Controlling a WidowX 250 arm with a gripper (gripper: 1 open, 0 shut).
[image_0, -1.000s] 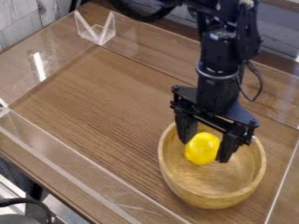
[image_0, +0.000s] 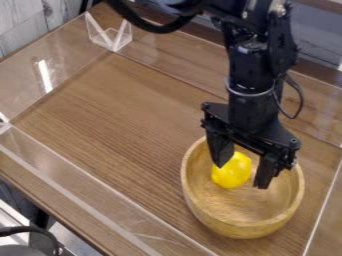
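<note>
My black gripper (image_0: 243, 158) is open above a round tan bowl (image_0: 267, 212) at the lower right of the camera view. A yellow object (image_0: 231, 174) sits inside the bowl, toward its left, between and just below the fingers. Its upper part is partly hidden by the gripper.
The wooden table (image_0: 107, 140) is clear to the left and behind. A clear plastic piece (image_0: 111, 30) stands at the far upper left. A dark cable curves at the bottom left corner.
Over the last second the gripper has shifted slightly and straightened above the bowl. The yellow object has stayed in the bowl.
</note>
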